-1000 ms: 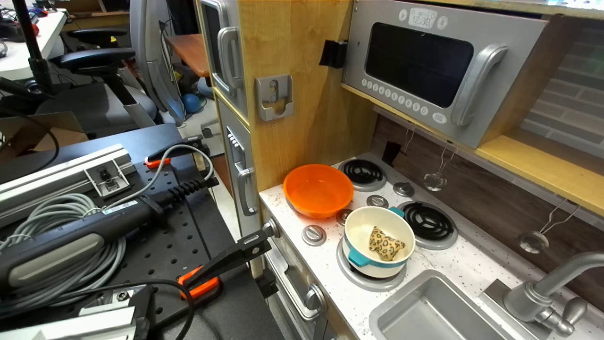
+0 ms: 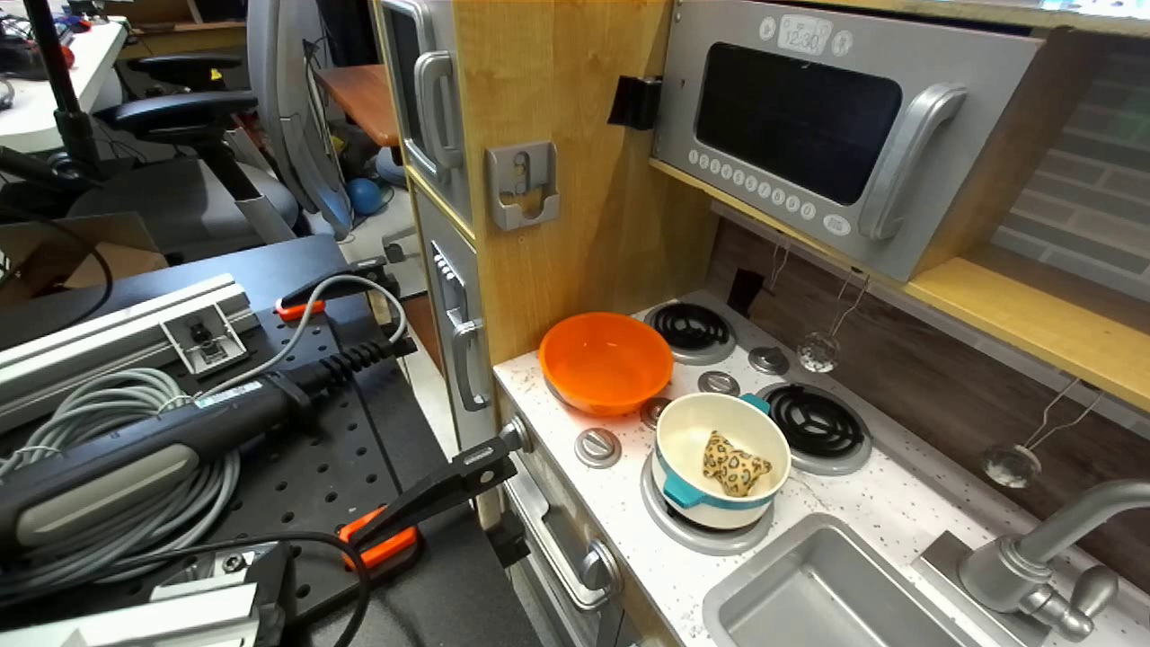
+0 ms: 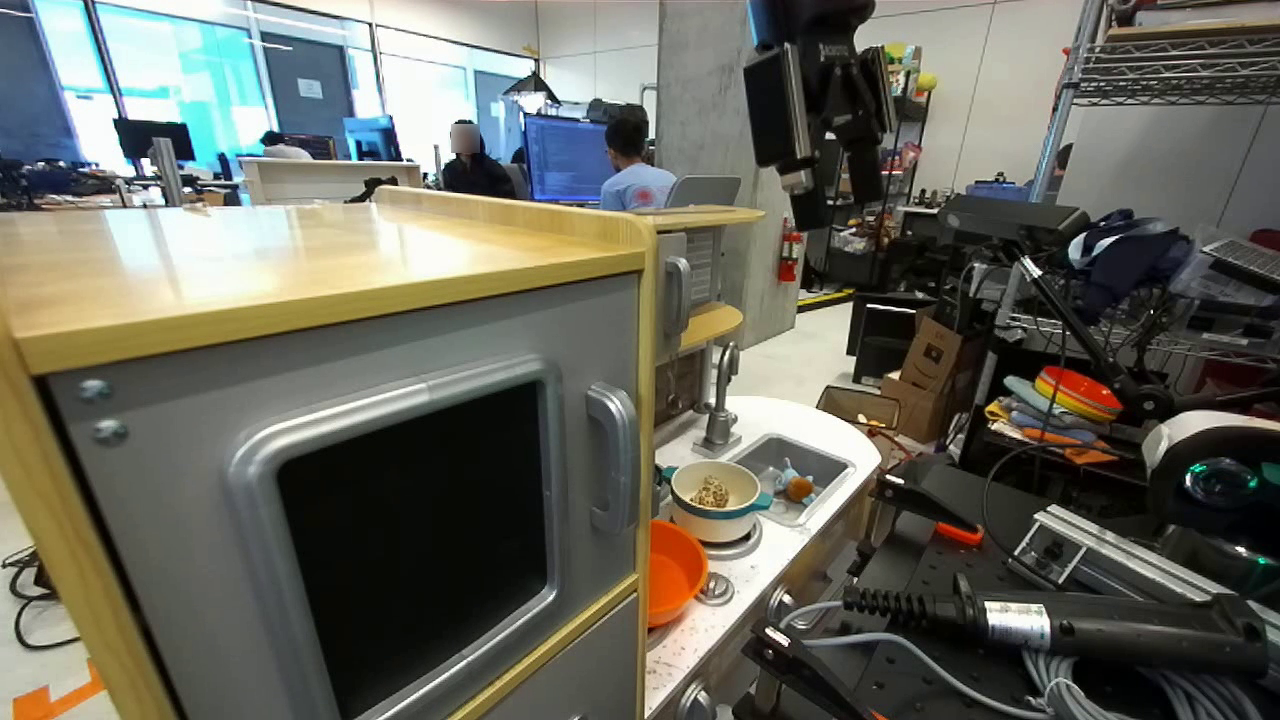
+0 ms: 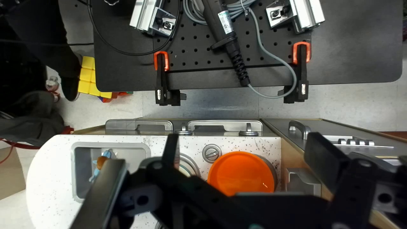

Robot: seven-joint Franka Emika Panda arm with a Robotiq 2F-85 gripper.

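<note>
High over the toy kitchen, my gripper [image 3: 837, 134] hangs at the top of exterior view 2. Its fingers are spread wide in the wrist view, so it stands open with nothing between them. Far below is an empty orange bowl [image 4: 242, 173], at the stove's end beside the tall cabinet. Next to it, a cream pot [image 2: 679, 431] with teal handles sits on a burner. A leopard-print cloth toy [image 2: 735, 465] lies inside the pot. In the sink [image 4: 131, 145] rests a blue toy with an orange-brown part [image 3: 794, 486]. My gripper is out of sight in exterior view 1.
A microwave [image 2: 792, 129] and a wooden shelf overhang the stove. The faucet [image 2: 1013, 561] rises behind the sink. Opposite the counter stands a black bench [image 4: 356, 57] with cables and clamps. Bare counter [image 4: 53, 171] lies beyond the sink.
The crystal pendants under the shelf hang in slightly different positions in exterior view 1. The bowl, pot and leopard-print toy have not moved.
</note>
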